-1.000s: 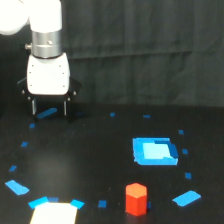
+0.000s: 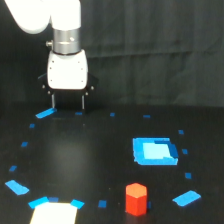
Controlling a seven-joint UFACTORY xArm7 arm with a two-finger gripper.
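In the camera view my gripper [image 2: 68,104] hangs over the back left of the dark table. Its dark fingers stand wide apart, with nothing visible between them. A red block [image 2: 136,199] sits near the front edge, right of the middle, well away from the gripper. At the right lies a blue square piece with a pale centre [image 2: 155,151]; whether it is a tray or a flat mark I cannot tell.
A pale cream block or patch [image 2: 53,214] is cut off by the bottom edge at the left. Blue flat marks, such as one at the lower right [image 2: 187,198] and one at the left [image 2: 16,187], dot the dark surface. The middle of the table is clear.
The arm and gripper have moved to the right and slightly up in the picture. The red block, blue square and cream patch have not moved.
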